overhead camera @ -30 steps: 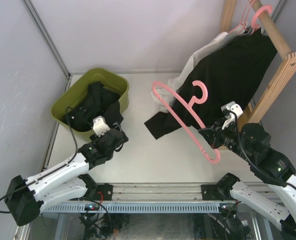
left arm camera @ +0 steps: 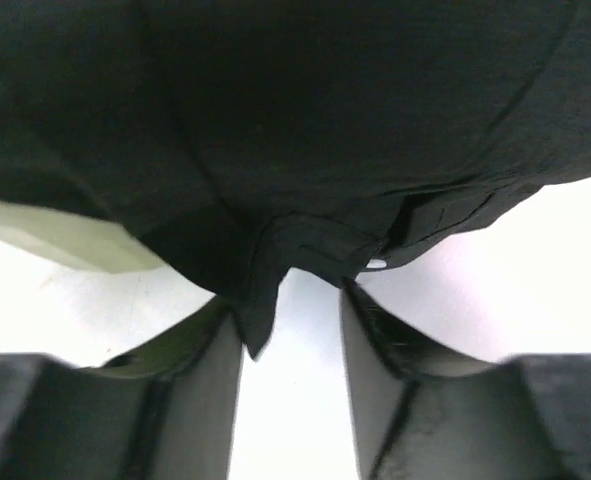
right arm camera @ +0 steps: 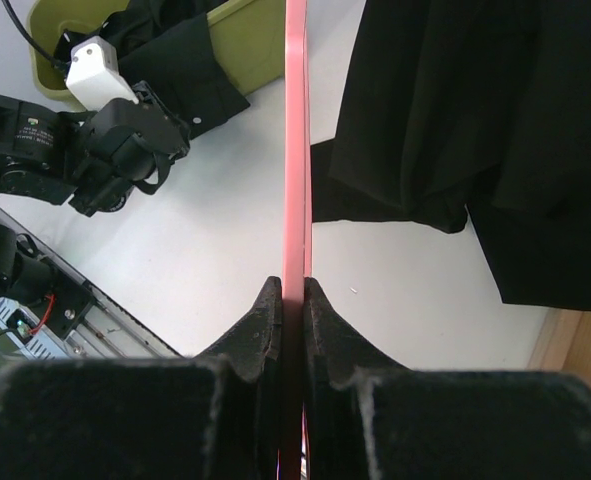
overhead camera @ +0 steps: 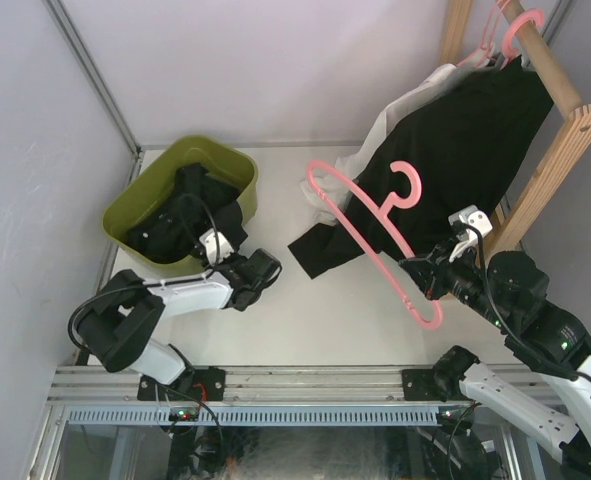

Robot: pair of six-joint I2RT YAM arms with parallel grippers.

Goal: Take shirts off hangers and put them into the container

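My right gripper is shut on an empty pink hanger [overhead camera: 365, 228], held out over the table. A black shirt [overhead camera: 180, 200] lies in the green bin [overhead camera: 125, 240], part of it draped over the rim. My left gripper is at that draped cloth, fingers part open, with a dark flap [left arm camera: 255, 290] at its left finger; whether it grips any is unclear.
A wooden rack [overhead camera: 545, 170] on the right holds more hangers with a black garment [overhead camera: 455, 150] and a white one [overhead camera: 403, 100], hanging down to the table. The front middle of the table [overhead camera: 305, 320] is clear.
My left arm has moved and turned toward the bin's front right beside the draped cloth. The right gripper with the hanger is almost unmoved.
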